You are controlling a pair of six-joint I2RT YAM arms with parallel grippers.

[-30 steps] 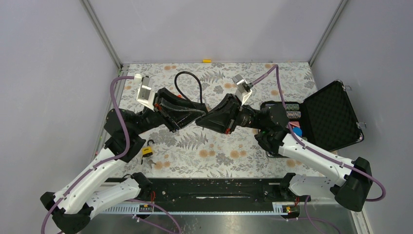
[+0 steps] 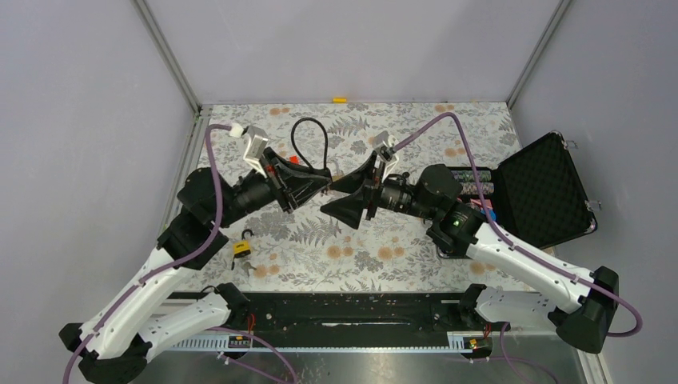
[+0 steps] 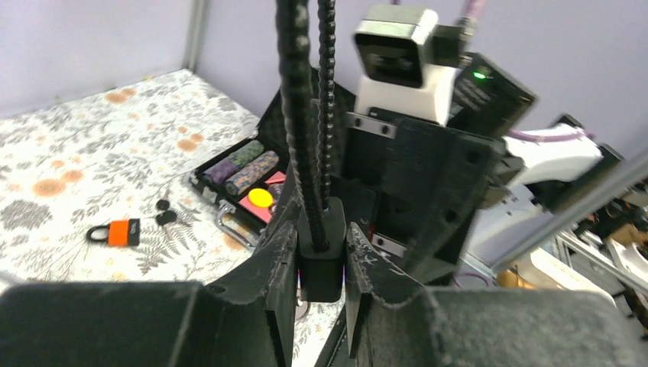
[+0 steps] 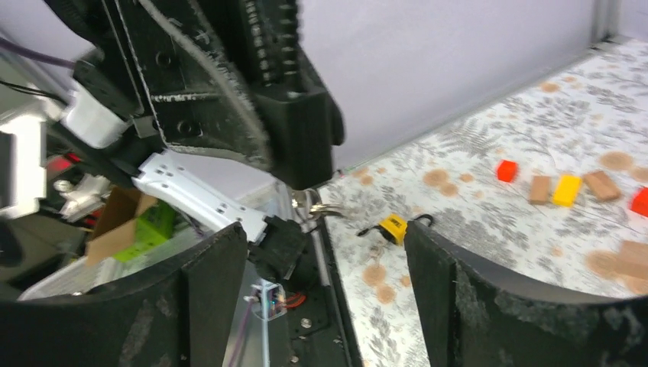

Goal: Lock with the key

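My left gripper (image 2: 323,183) is shut on the black body of a cable lock (image 3: 321,267), whose braided cable (image 2: 300,124) rises from it and loops back. Close by on the right, my right gripper stands open, with nothing between its fingers. From the right wrist view, the lock body (image 4: 303,141) hangs above and beyond those fingers. Silver keys (image 4: 315,206) hang just under its lower end, one seemingly in its underside; how deep it sits cannot be told.
A yellow padlock (image 2: 241,248) lies at the front left and an orange one (image 3: 122,232) farther back. The open black case (image 2: 546,192) occupies the right side. Several small blocks, including a yellow block (image 4: 566,190), lie on the patterned table.
My right gripper was shut at the lock; now its fingers are spread. My left gripper, with the lock, has shifted slightly left since about a second ago.
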